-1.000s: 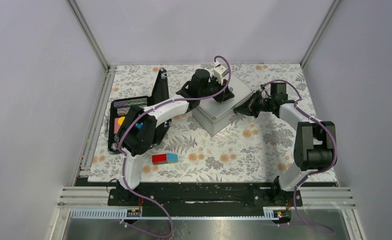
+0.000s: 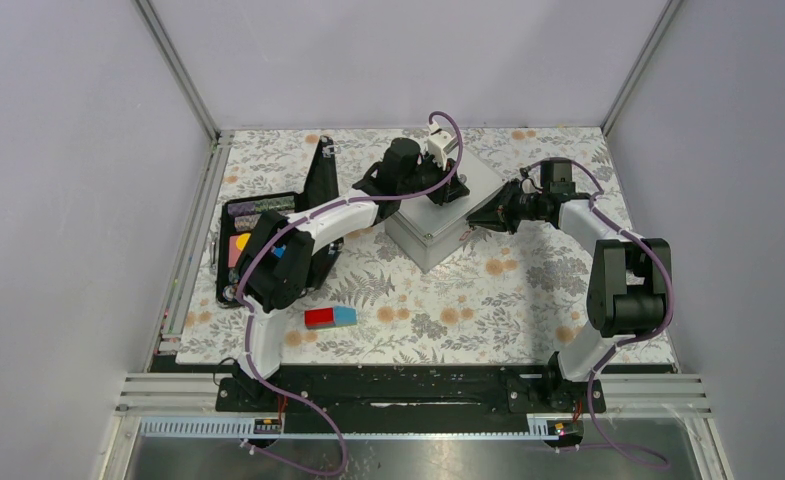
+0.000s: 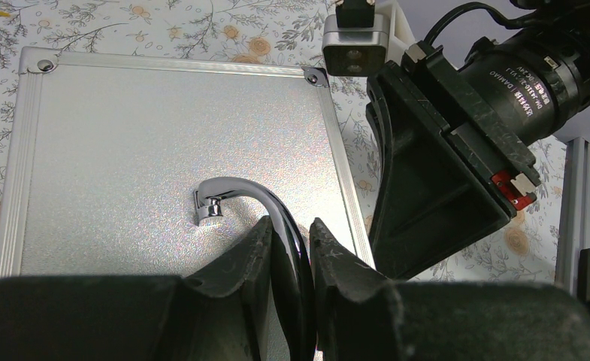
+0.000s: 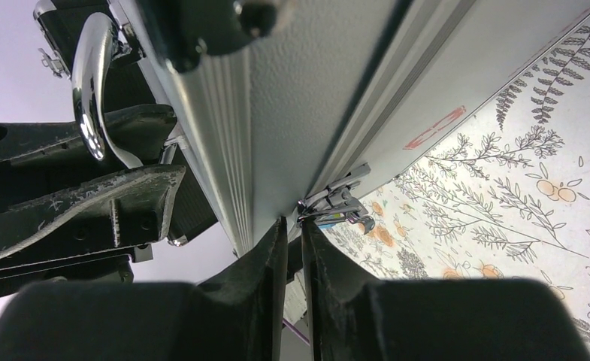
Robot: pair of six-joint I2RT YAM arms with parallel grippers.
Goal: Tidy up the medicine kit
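A silver medicine case (image 2: 423,248) stands closed at an angle on the table. Its chrome lid handle (image 3: 235,185) curves between the fingers of my left gripper, which is shut on it above the lid (image 3: 126,150). My right gripper is at the case's side wall (image 4: 284,143). A narrow gap shows between its fingertips, and they are right at a metal latch (image 4: 340,201) below the lid's rim. Whether the latch is pinched cannot be made out. The case's inside is hidden.
To the left stands an open black box (image 2: 226,225) with coloured packs in it, partly covered by my left arm. A red and blue box (image 2: 330,317) lies near the front. The table's front middle is clear.
My right arm has shifted very slightly toward the back and the case over the last second. The left arm, the case and the other objects stay in place.
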